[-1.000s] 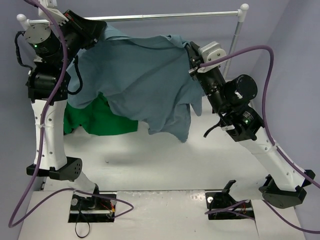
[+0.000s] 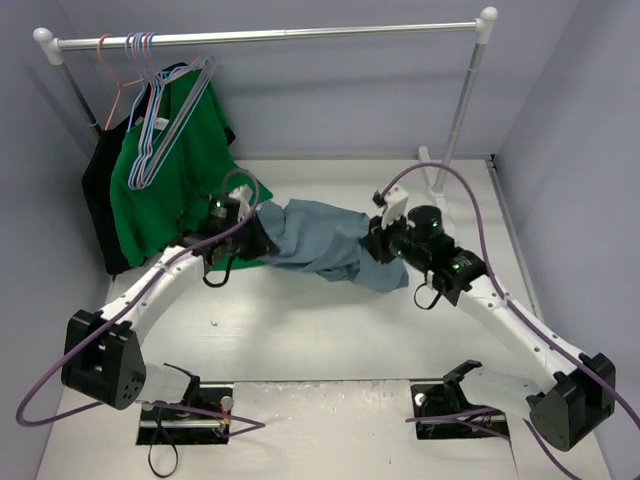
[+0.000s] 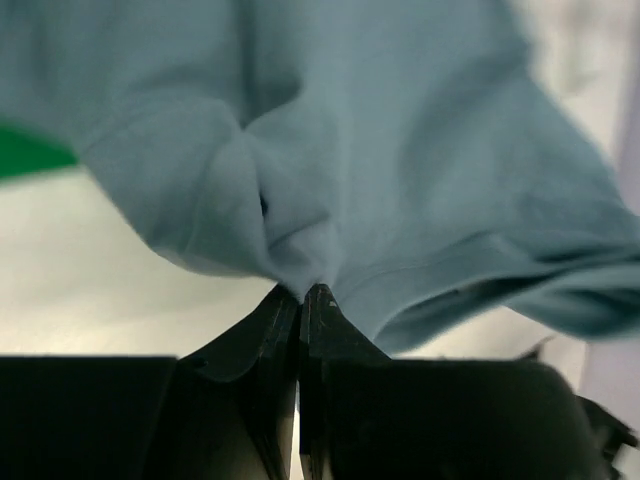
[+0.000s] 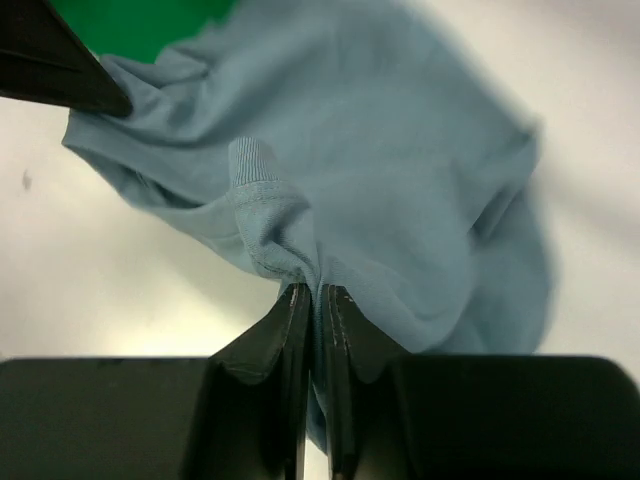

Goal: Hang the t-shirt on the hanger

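The blue-grey t shirt (image 2: 325,240) lies bunched low over the white table (image 2: 300,330). My left gripper (image 2: 260,240) is shut on its left end; in the left wrist view a fold (image 3: 280,240) runs into the fingertips. My right gripper (image 2: 375,240) is shut on its right part, a narrow fold (image 4: 275,220) held between the fingers. Several hangers (image 2: 150,150) hang at the left of the rail (image 2: 280,35).
A green garment (image 2: 180,130) and a black one hang behind the hangers at the left, reaching the table. The table's front part is clear; grey walls stand at both sides.
Both arms have come down and in from up by the rail, the left also to the right, carrying the shirt down toward the table, where it now looks more bunched.
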